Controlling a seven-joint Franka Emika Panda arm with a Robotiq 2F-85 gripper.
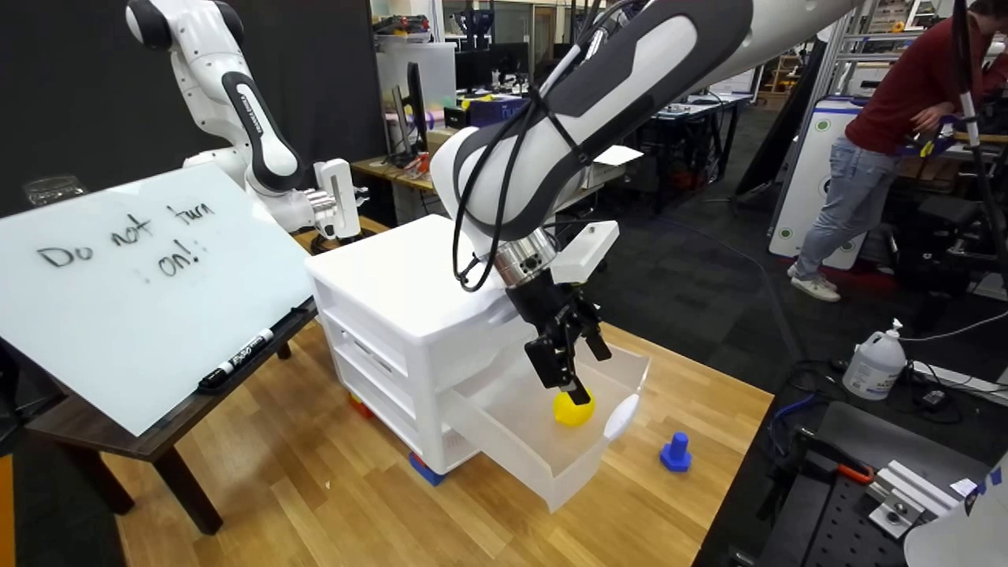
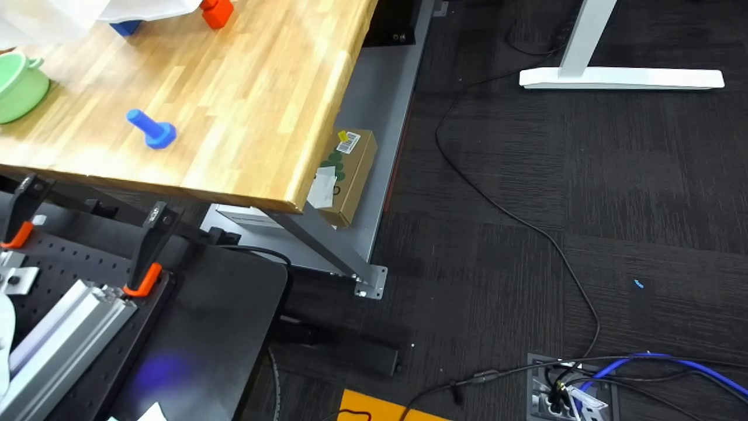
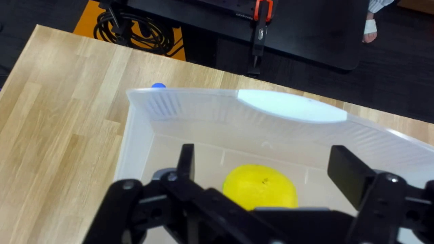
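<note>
A yellow lemon-like object lies on the floor of the pulled-out translucent drawer, which belongs to a white drawer unit. Over the drawer, my gripper points down and partly covers the yellow object in exterior view 1. In the wrist view the two fingers stand wide apart, so the gripper is open. The yellow object shows between them, its near side hidden by the gripper body. I see no contact between fingers and object.
A blue bolt-shaped piece stands on the table outside the drawer front. A whiteboard leans at the left, and a second arm stands behind. A green pot shows in exterior view 2. Drawer walls surround the yellow object.
</note>
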